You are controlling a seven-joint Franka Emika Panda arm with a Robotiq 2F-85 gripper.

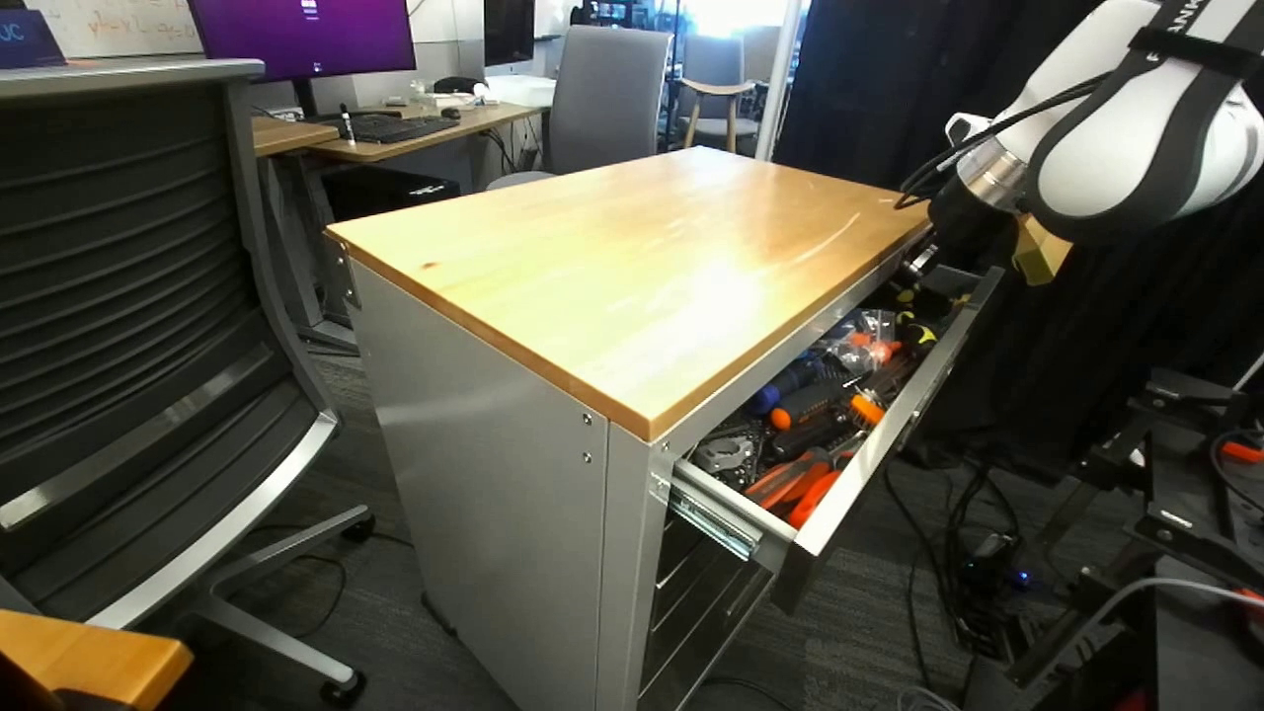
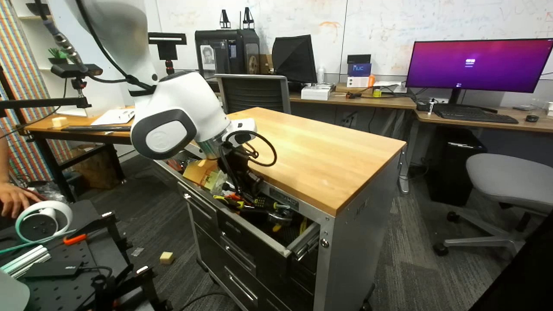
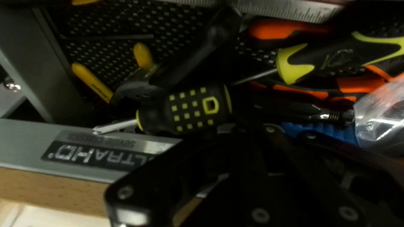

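Observation:
My gripper is shut in the wrist view, and nothing shows between its dark fingers. Its tips reach over the open drawer [image 1: 871, 456] of tools, close to the cabinet's front edge. A stubby black screwdriver with yellow squares [image 3: 191, 109] lies just past the tips, its shaft pointing left; whether they touch it cannot be told. Near it are a black-and-lime handle [image 3: 322, 58], yellow grips [image 3: 92, 81] and an orange handle [image 3: 282, 29]. In exterior view 2 the gripper [image 2: 254, 181] is partly hidden by its cables and the arm.
The wooden cabinet top [image 1: 628, 273] is bare. A metal ruler [image 3: 280, 9] and a clear plastic bag [image 3: 382, 117] lie among the drawer's tools. A dark cart [image 2: 77, 249] with loose gear stands left in exterior view 2, with a person's hand [image 2: 18, 199] beside it.

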